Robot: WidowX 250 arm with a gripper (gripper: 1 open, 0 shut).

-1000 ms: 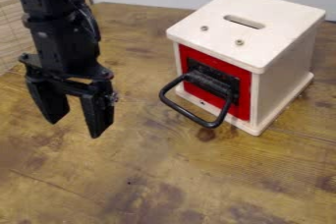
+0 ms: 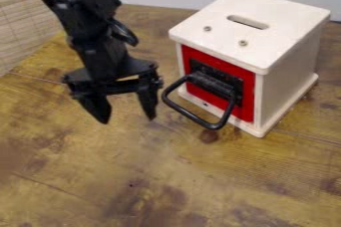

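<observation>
My black gripper (image 2: 123, 107) hangs above the wooden floor at the left of the view, its two fingers apart with nothing visible between them. Just to its right is a white box (image 2: 282, 87) with a red front panel (image 2: 200, 60) and a slot on top. A black loop handle (image 2: 200, 117) sticks out from the front toward the gripper, close to the right finger but apparently apart from it.
The wooden surface (image 2: 147, 186) is clear in the foreground and to the right of the box. A woven mat (image 2: 27, 32) lies at the back left, and a pale wall stands behind.
The gripper has moved to the right, toward the box's handle, and has turned somewhat. The box and handle look unmoved.
</observation>
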